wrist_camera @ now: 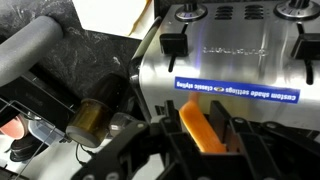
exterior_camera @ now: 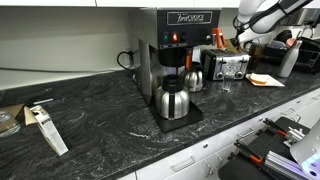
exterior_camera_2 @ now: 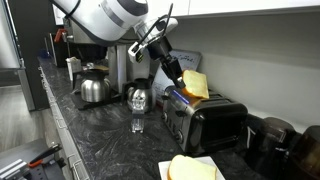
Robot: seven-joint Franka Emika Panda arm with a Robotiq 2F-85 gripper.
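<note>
A chrome toaster (exterior_camera_2: 215,128) stands on the dark counter, with a slice of bread (exterior_camera_2: 195,84) sticking up out of its top. My gripper (exterior_camera_2: 178,78) reaches down to the toaster's top beside that slice. From the wrist, an orange-brown edge of the bread (wrist_camera: 203,130) shows between the dark fingers, near the toaster's blue label strip (wrist_camera: 237,90). Whether the fingers press on the bread or merely stand around it is unclear. More bread (exterior_camera_2: 190,168) lies on a white square plate in front of the toaster.
A clear glass (exterior_camera_2: 138,117) stands on the counter before the toaster. The coffee maker (exterior_camera: 180,50) with its steel carafe (exterior_camera: 172,99) is to one side. Dark containers (exterior_camera_2: 270,143) crowd the toaster's other end. Much of the left counter (exterior_camera: 100,110) is clear.
</note>
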